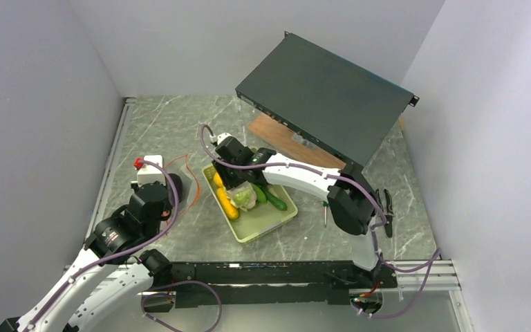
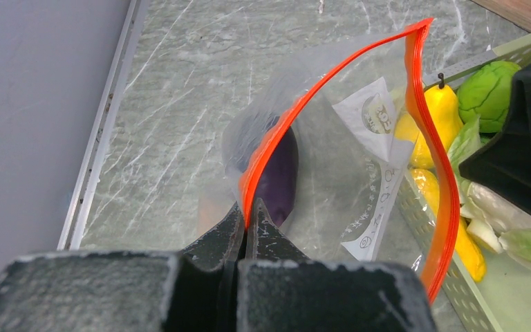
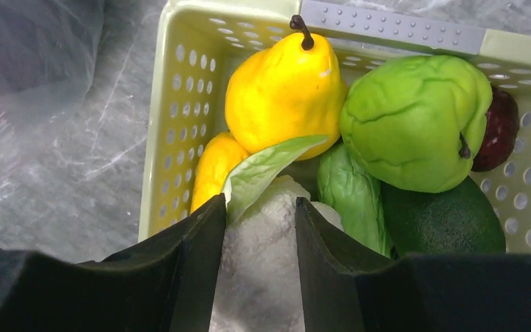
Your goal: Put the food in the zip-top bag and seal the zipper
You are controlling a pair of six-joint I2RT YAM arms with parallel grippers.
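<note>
A clear zip top bag with an orange zipper edge stands with its mouth spread, a dark purple eggplant inside. My left gripper is shut on the bag's edge. In the green basket my right gripper sits over the white cauliflower. Its fingers stand apart on either side of the cauliflower; whether both press on it I cannot tell. Around it lie a yellow pear, a green pepper, a dark green avocado and a yellow squash.
A large dark box overhangs the back right, near a wooden board. Black-handled tools lie at the right. The basket's perforated wall stands between the cauliflower and the bag.
</note>
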